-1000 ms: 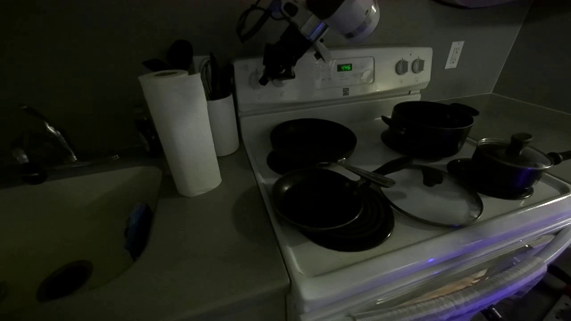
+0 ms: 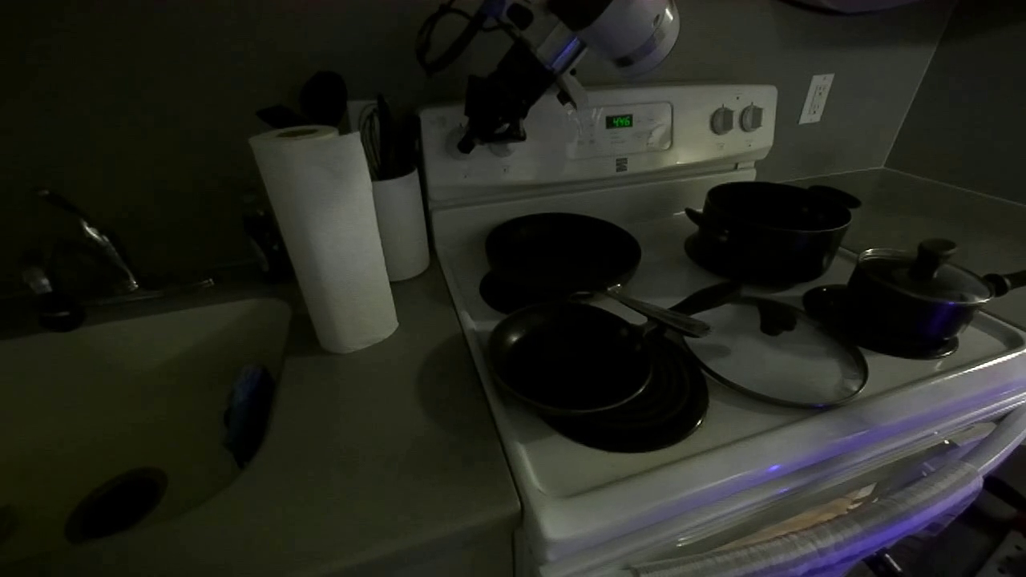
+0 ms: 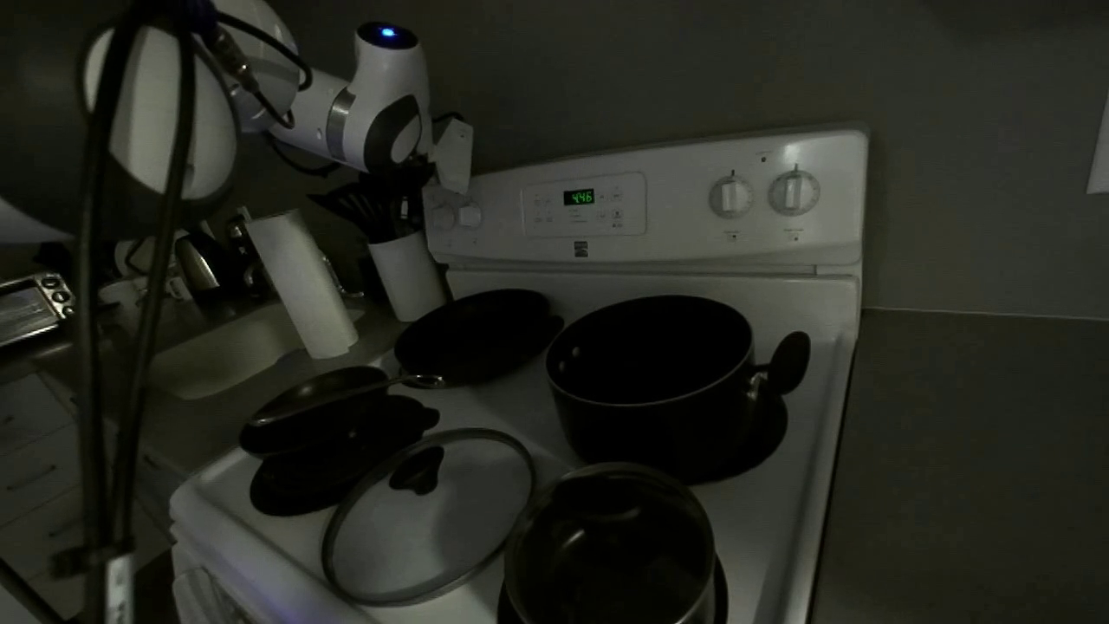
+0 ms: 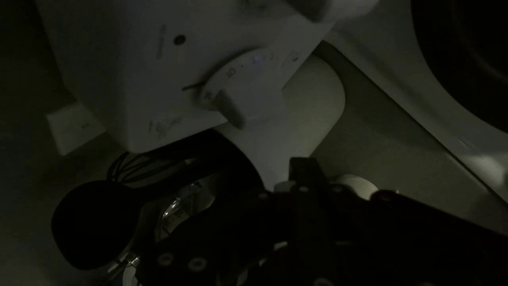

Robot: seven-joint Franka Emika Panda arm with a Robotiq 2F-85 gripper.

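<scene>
My gripper (image 2: 470,144) hangs in front of the left end of the stove's back panel (image 2: 539,178), close to the knobs there. It is shut, and nothing shows between its fingers. In the wrist view the dark fingertips (image 4: 304,164) point towards the white utensil crock (image 4: 309,100), whose side lies beyond them. A stove knob (image 4: 238,97) is above the fingers in that view, apart from them. Dark utensils, one a round-headed spoon (image 4: 93,224), stick up at lower left. In the second exterior view the gripper is hard to make out against the utensils (image 3: 364,208).
A paper towel roll (image 2: 327,240) stands left of the stove, beside the crock. Two pans (image 2: 563,250), a large pot (image 2: 774,236), a lidded saucepan (image 2: 918,293) and a loose glass lid (image 2: 779,361) crowd the stovetop. Bare counter (image 2: 394,442) lies at front left.
My gripper has shifted slightly left in the first exterior view. The cookware, towel roll and crock stand where they were.
</scene>
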